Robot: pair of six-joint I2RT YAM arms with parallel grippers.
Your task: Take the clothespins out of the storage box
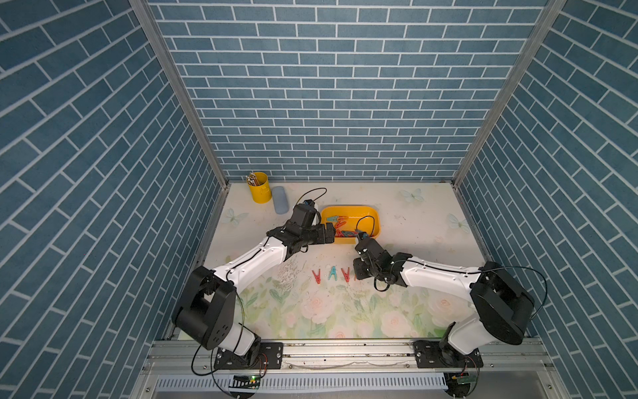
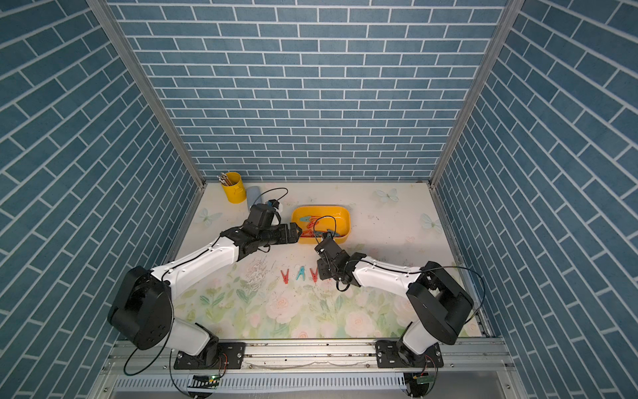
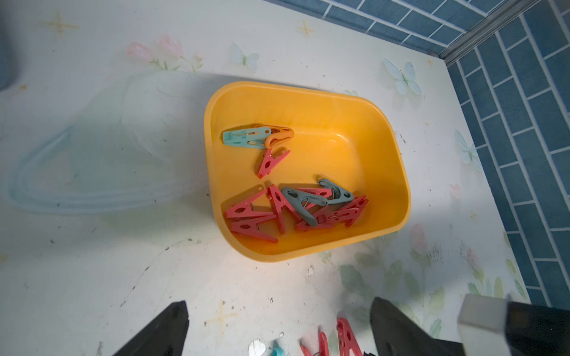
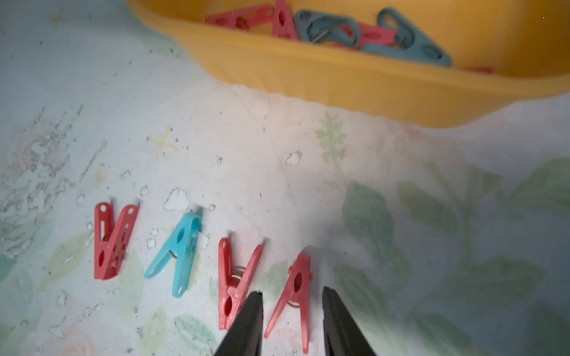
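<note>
The yellow storage box (image 3: 308, 252) holds several red, grey, light-blue and orange clothespins (image 3: 245, 137). In front of it lie several loose pins, among them a red one (image 4: 115, 240), a turquoise one (image 4: 184, 243) and another red one (image 4: 299, 279). My left gripper hangs open and empty at the box's left side, above it. My right gripper is over the rightmost loose red pin, fingers apart, with nothing visibly held.
A yellow cup (image 1: 260, 191) with sticks and a blue-grey object (image 1: 279, 200) stand at the back left. The table right of the box is clear. Tiled walls enclose the back and sides.
</note>
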